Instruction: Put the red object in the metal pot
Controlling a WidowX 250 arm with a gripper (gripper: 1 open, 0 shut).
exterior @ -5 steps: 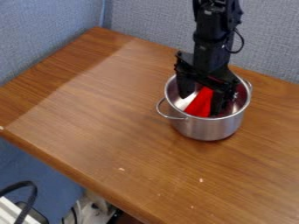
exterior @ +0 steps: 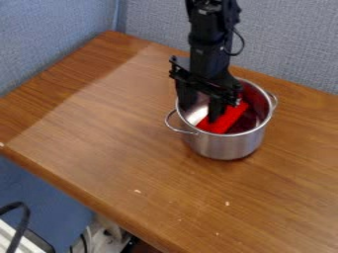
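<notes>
The metal pot (exterior: pixel 224 147) stands upright on the wooden table, right of centre, with a loop handle on its left side. Inside it lies the red object (exterior: pixel 227 118), tilted across the interior and partly hidden by the dark fingers. My black gripper (exterior: pixel 204 101) reaches down from above over the pot's left rim. Its fingers look spread apart, to the left of the red object, and nothing shows held between them. How deep the fingertips go, and whether they touch the pot wall, is hard to make out.
The wooden table (exterior: pixel 103 117) is bare to the left and in front of the pot. Grey-blue partitions (exterior: pixel 294 44) rise behind it. Cables and a white part (exterior: pixel 103 237) lie beyond the table's lower-left edge.
My gripper has moved left, away from over the red object, which stays inside the pot. The pot has shifted slightly left on the table.
</notes>
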